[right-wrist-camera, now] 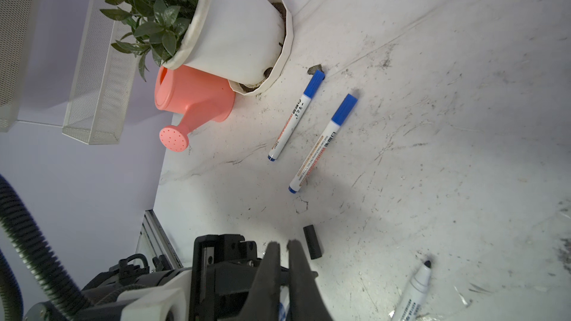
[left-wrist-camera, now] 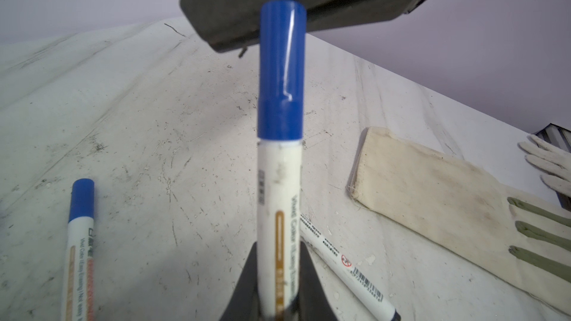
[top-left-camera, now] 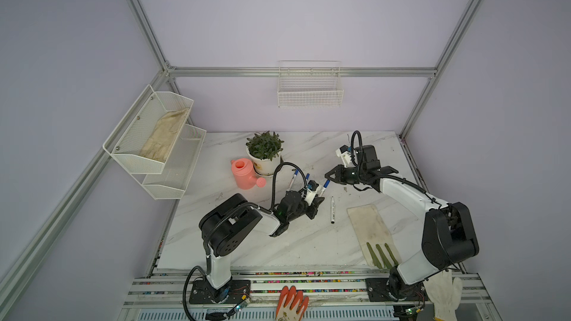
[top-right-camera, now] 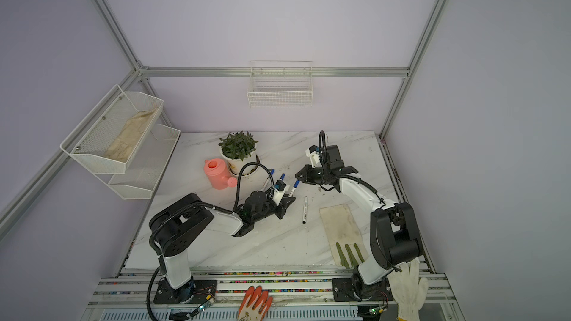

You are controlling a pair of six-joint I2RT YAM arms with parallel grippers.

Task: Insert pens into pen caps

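My left gripper (top-left-camera: 319, 200) is shut on a blue-capped marker (left-wrist-camera: 279, 178), held upright with its cap uppermost. Close at the cap's top is my right gripper (top-left-camera: 329, 177), partly open. In the right wrist view its fingers (right-wrist-camera: 266, 279) leave a narrow gap, low in which some blue of the cap shows; the contact is unclear. A white marker (right-wrist-camera: 413, 294) with a bare black tip lies on the table. Two more blue-capped markers, a slimmer one (right-wrist-camera: 295, 116) and a thicker one (right-wrist-camera: 323, 144), lie near the plant. A small black piece (right-wrist-camera: 312, 242), perhaps a cap, shows near my left gripper.
Behind the markers stand a potted plant (top-left-camera: 265, 149) and a pink watering can (top-left-camera: 243, 173). A beige cloth with three green pieces on it lies at the front right of the table. The table's middle front is clear. White mesh baskets (top-left-camera: 310, 97) hang on the walls.
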